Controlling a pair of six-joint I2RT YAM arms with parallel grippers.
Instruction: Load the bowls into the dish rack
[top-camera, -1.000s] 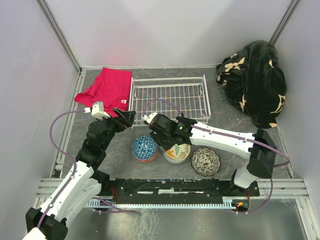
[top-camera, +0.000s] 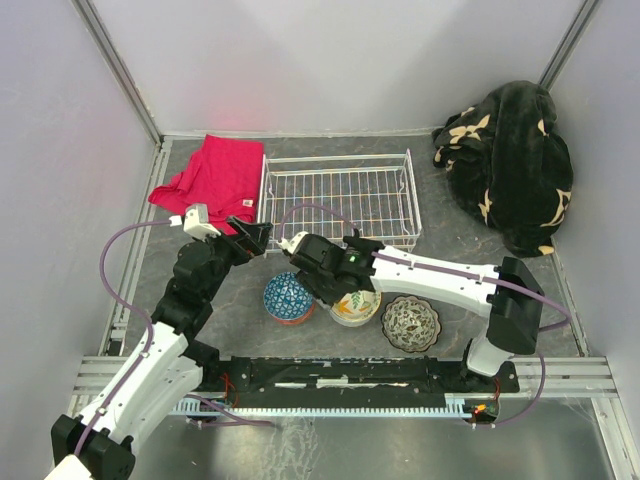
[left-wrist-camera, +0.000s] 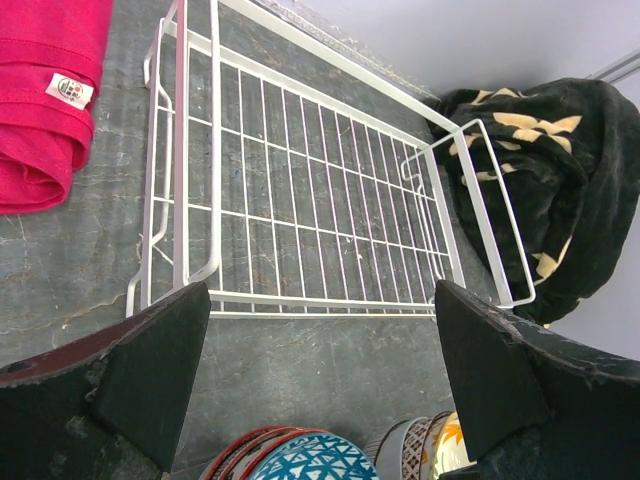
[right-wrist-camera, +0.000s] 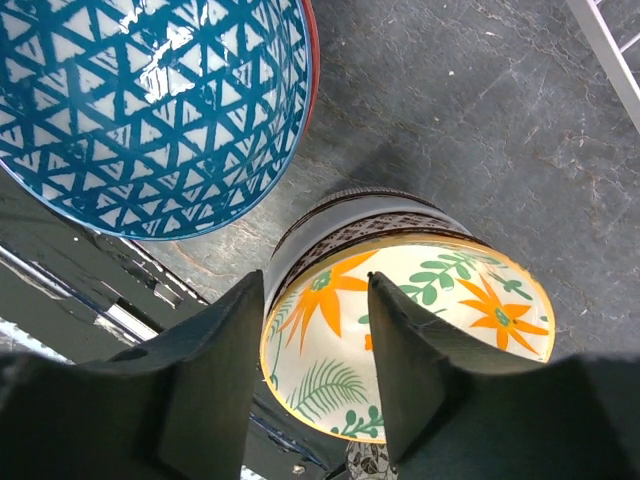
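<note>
The white wire dish rack (top-camera: 340, 190) stands empty at the back centre. In front of it are a stack of blue triangle-patterned bowls (top-camera: 285, 294), a white bowl with orange flowers (top-camera: 358, 306), stacked on others, and a dark patterned bowl (top-camera: 409, 324). My left gripper hangs open near the rack's front left, with nothing between its fingers. My right gripper is low over the flowered bowl's stack, fingers partly apart at its left rim; whether it touches the rim is unclear.
A red folded cloth (top-camera: 215, 180) lies left of the rack and a dark fleece (top-camera: 505, 170) at the back right. Bare grey floor (top-camera: 465, 260) shows right of the rack. The black base rail runs along the front.
My right arm and gripper have shifted slightly down and to the left over the flowered bowl. The left arm and the bowls look unchanged.
</note>
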